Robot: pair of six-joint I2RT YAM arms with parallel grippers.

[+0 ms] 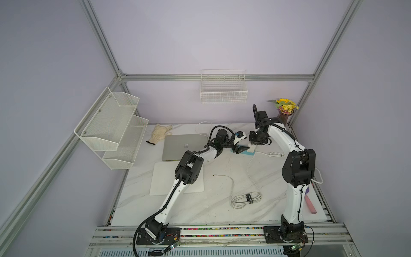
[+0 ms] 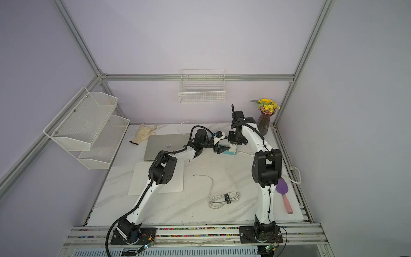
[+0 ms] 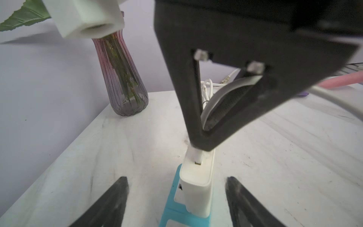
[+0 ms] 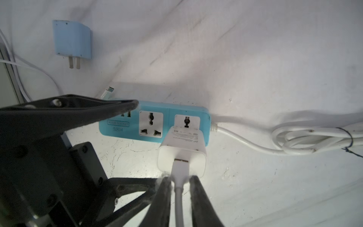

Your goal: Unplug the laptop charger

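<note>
In the right wrist view, the white charger [image 4: 181,151] sits plugged into the end socket of the blue power strip [image 4: 132,130]. Its white cable plug [image 4: 180,170] is seated in the charger's face. My right gripper has its fingers on either side of that plug, a narrow gap open between them. My left gripper is part open over the strip, with the charger [image 3: 196,185] ahead between its fingers but apart from them. In the left wrist view, the right gripper's dark fingers [image 3: 206,130] cover the upper end of the charger and part of the cable.
A loose light-blue adapter [image 4: 71,39] lies behind the strip. Two flat laptops [image 1: 173,145] are at left; a coiled cable [image 1: 244,199] lies in front. A flower vase [image 3: 119,71] stands at the back right. The front middle table is mostly clear.
</note>
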